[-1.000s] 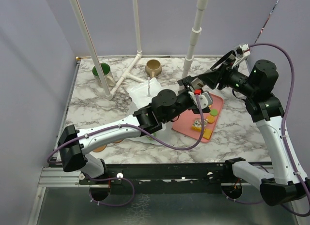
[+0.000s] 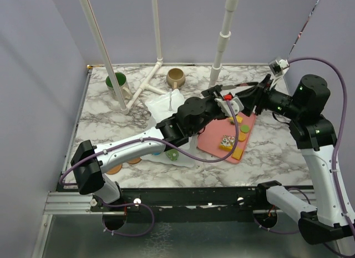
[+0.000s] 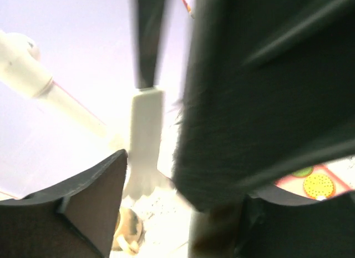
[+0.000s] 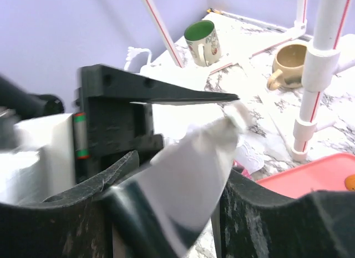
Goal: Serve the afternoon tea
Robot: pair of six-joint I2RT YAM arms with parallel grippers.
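In the top view my left gripper (image 2: 221,97) and right gripper (image 2: 248,97) meet above the back of the pink tray (image 2: 213,141), nearly touching. My left gripper's fingers (image 4: 166,90) stand apart in the right wrist view. Between the right gripper's fingers (image 4: 236,186) a blurred silver-white piece with a dark end (image 4: 194,163) shows; whether they grip it cannot be told. A pale flat piece (image 3: 145,136) hangs close to the left fingers. Behind stand a green mug (image 2: 118,83) and a brown mug (image 2: 176,77).
White pipes (image 2: 221,44) rise just behind the grippers. Yellow snacks (image 2: 228,142) lie on the tray. Crumpled white plastic (image 2: 163,105) sits under the left arm, and brown round pieces (image 2: 115,169) lie at front left. The right front marble is mostly clear.
The right gripper has turned, and its arm has shifted slightly right. A thin dark strip now shows behind the grippers. My left arm has moved only slightly.
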